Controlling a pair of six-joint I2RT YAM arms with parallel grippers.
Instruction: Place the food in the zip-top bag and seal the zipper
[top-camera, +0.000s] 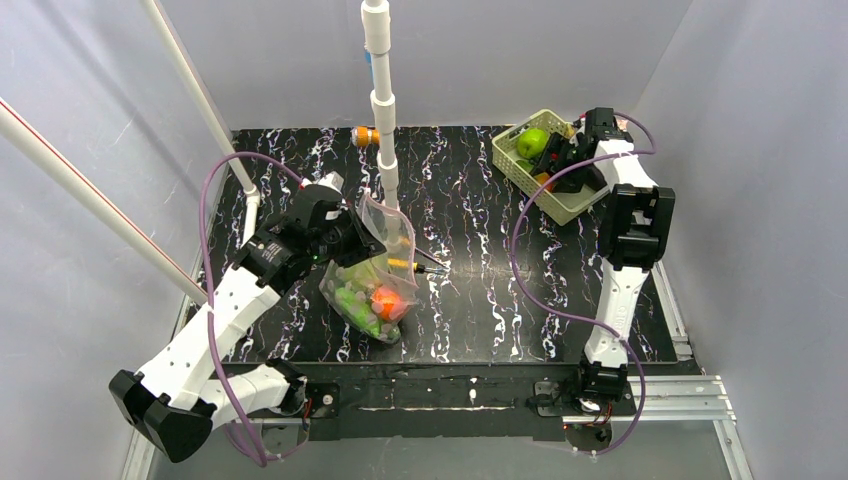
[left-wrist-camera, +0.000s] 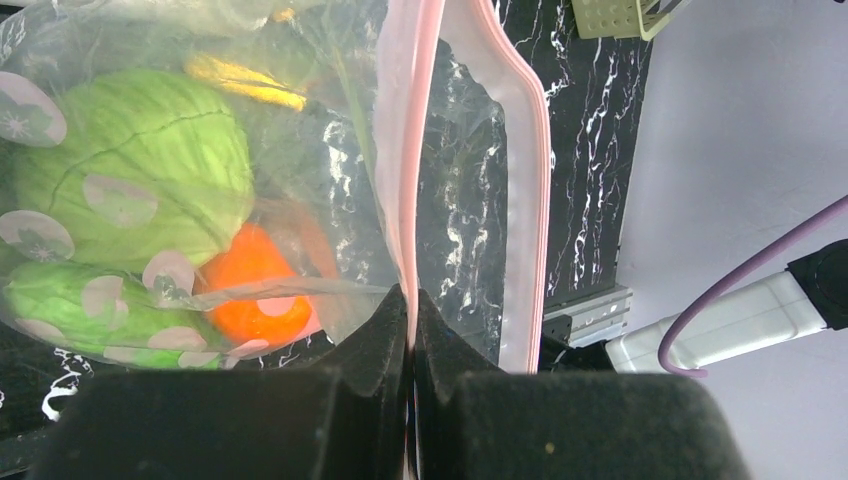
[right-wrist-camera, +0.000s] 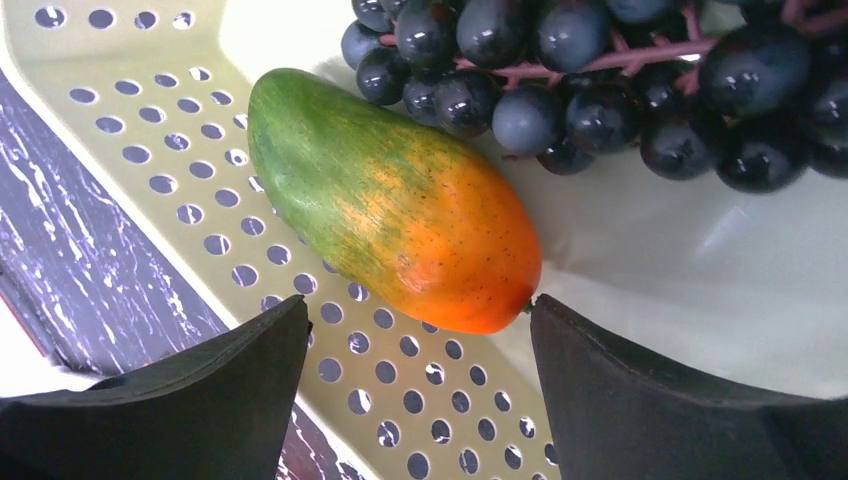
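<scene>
A clear zip top bag (top-camera: 395, 235) stands with its mouth apart, and its pink zipper edge (left-wrist-camera: 541, 200) shows in the left wrist view. Inside lie a pale green rounded food (left-wrist-camera: 130, 160), a second green item (left-wrist-camera: 70, 300) and an orange item (left-wrist-camera: 255, 290). My left gripper is shut on one edge of the bag's mouth. In the yellow basket (right-wrist-camera: 230, 220) a green and orange mango-like fruit (right-wrist-camera: 400, 200) lies beside dark grapes (right-wrist-camera: 560, 80). Over its orange end my right gripper is open, the fingertips either side of that end.
A green apple (top-camera: 532, 143) is also in the basket. Two tools with yellow handles (top-camera: 400, 263) lie by the bag, partly behind it. A white post (top-camera: 385, 110) rises behind the bag. Between bag and basket the marbled table (top-camera: 470, 220) is clear.
</scene>
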